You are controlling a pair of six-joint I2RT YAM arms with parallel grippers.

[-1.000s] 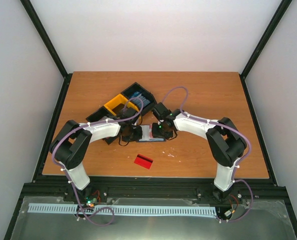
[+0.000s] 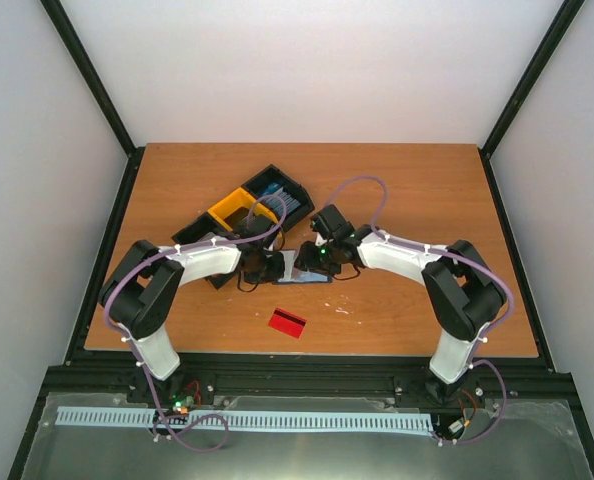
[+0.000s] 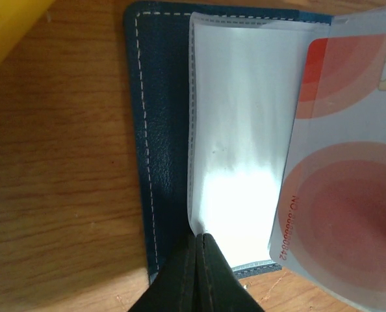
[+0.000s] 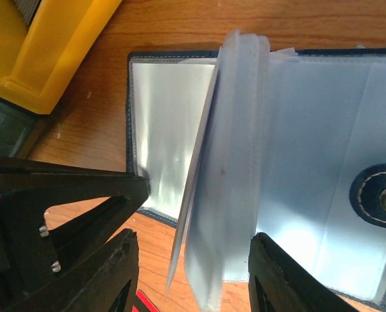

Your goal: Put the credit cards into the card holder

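The card holder (image 3: 160, 130) lies open at the table's middle, its clear sleeves spread. In the left wrist view a sleeve with a red-patterned card (image 3: 349, 208) stands at the right. My left gripper is shut at the near edge of the white sleeve. In the right wrist view my right gripper is open, its fingers either side of upraised clear sleeve leaves (image 4: 222, 169). A red card (image 2: 287, 322) lies on the table in front of the holder.
A black organiser with a yellow compartment (image 2: 232, 208) sits behind the left arm, at the holder's back left. The table (image 2: 417, 180) is clear at the back right and along the front corners.
The right arm and its gripper have shifted slightly to the right. The left arm and the red card on the table look unchanged.
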